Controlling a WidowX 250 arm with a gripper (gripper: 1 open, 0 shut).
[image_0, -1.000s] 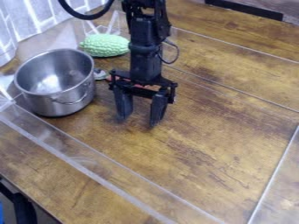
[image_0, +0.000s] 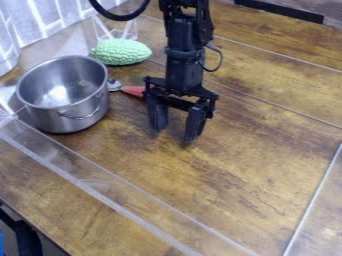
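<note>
My black gripper (image_0: 178, 118) is low over the wooden table, near the centre, its two fingers spread apart and pointing down. Nothing clear shows between them. To its left stands a steel pot (image_0: 63, 92). Behind the pot's right side a red-handled utensil (image_0: 131, 90) with a metal end lies on the table, partly hidden by the gripper. A pale green, bumpy toy (image_0: 120, 51), like a corn cob, lies at the back left.
The wooden table (image_0: 254, 170) is clear to the right and in front. Thin strips cross its surface. A dark edge runs along the back right, and a pale covering lies at the upper left.
Over the last second my gripper has moved a little to the right. The pot and the green toy look unchanged.
</note>
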